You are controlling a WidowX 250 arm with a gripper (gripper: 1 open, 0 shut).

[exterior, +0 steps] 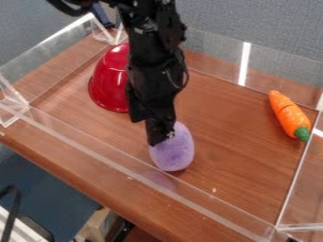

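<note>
My black gripper [149, 128] hangs from the top centre, its fingers just above and left of a purple egg-shaped object [175, 151] lying on the wooden board. Whether the fingers are open or shut is hard to make out against the dark body. Behind the gripper at the left, a red upturned bowl or cup [109, 85] is partly hidden. An orange toy carrot [289, 113] lies at the right.
Clear plastic walls [228, 203] enclose the wooden board [233, 142]. The board's middle right is bare. A grey wall stands behind, and dark floor shows at the lower left.
</note>
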